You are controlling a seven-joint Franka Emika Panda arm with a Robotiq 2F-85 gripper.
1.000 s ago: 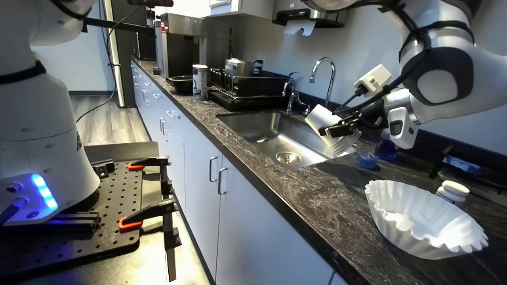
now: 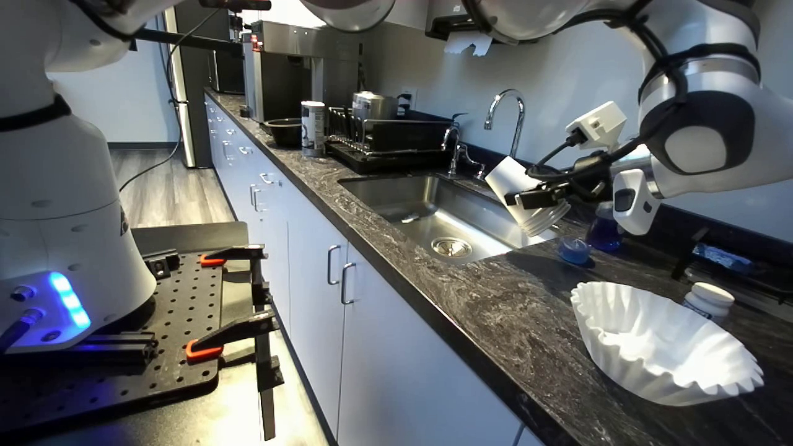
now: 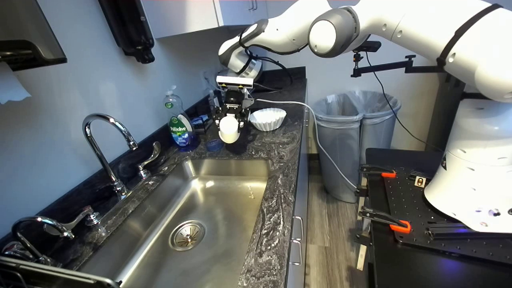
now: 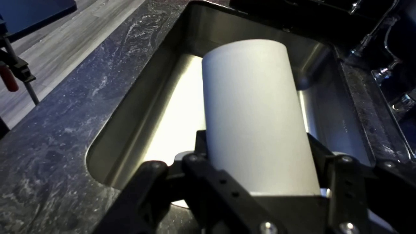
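A white cylindrical cup [image 4: 257, 117] fills the middle of the wrist view, clasped between the dark fingers of my gripper. Exterior view 1 shows the cup [image 2: 510, 183] tilted in the air near the right end of the sink [image 2: 424, 210], my gripper [image 2: 536, 199] shut around it. From exterior view 2, the rounded white end of the cup [image 3: 229, 129] faces the camera, beyond the sink's far edge. Whether anything is inside the cup cannot be seen.
A fluted white paper filter [image 2: 661, 342] stands on the counter [image 2: 490, 305] at the right, beside a small white-lidded jar [image 2: 710, 298]. A blue sponge-like item [image 2: 573, 250] and a dish soap bottle [image 3: 179, 122] are near the wall. The narrow strip of counter between the sink and the cabinet doors is clear.
My gripper and the cup have shifted a little to the right in exterior view 1, and the cup's tilt looks slightly steeper. The counter items have stayed put.
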